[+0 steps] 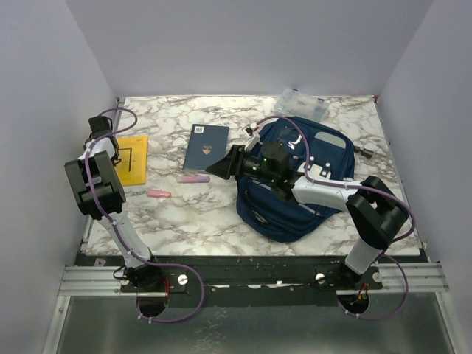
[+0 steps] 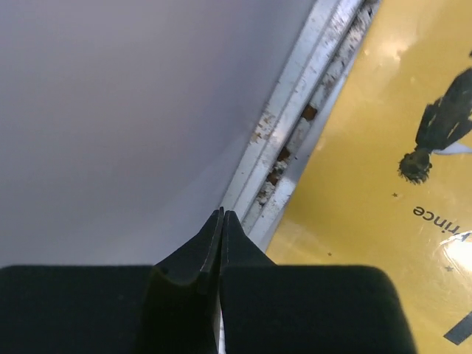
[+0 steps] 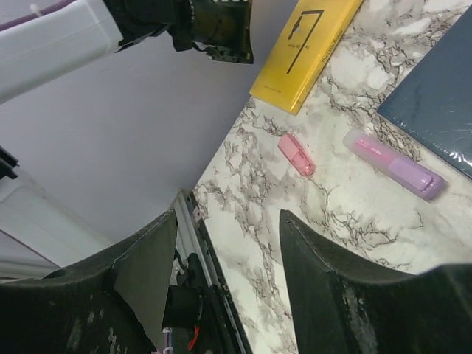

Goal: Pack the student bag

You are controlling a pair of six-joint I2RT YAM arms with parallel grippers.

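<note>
A yellow book titled Prince (image 2: 354, 169) lies flat by the left wall; in the top view the left arm covers part of its left edge. My left gripper is shut with its fingertips together and nothing between them, beside the book's edge over the metal rail. The dark blue bag (image 1: 276, 214) lies on the right half of the table. Over the bag's left side, my right gripper hangs open and empty. Left of the bag are a navy notebook (image 1: 206, 147), a pink-purple stick (image 3: 394, 164) and a pink eraser (image 3: 296, 155).
A clear plastic case (image 1: 301, 105) sits at the back, behind the bag. To the bag's right is a small black object (image 1: 363, 152). The left wall and metal rail (image 2: 273, 140) crowd the book's left side. Bare marble (image 1: 184, 225) lies front centre.
</note>
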